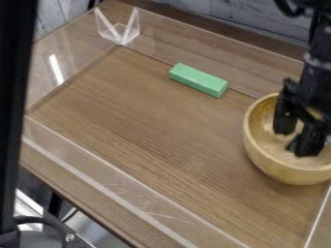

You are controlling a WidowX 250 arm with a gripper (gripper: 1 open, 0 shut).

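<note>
My gripper (291,121), dark and blurred, is at the right inside a wooden bowl (272,164), its fingers pointing down. The detail of its fingers is too blurred to read, and I cannot tell whether anything is between them.
A green block (198,79) lies at the upper middle of the wooden table (130,145). A clear angular holder (118,26) stands at the back left. The middle and front of the table are clear.
</note>
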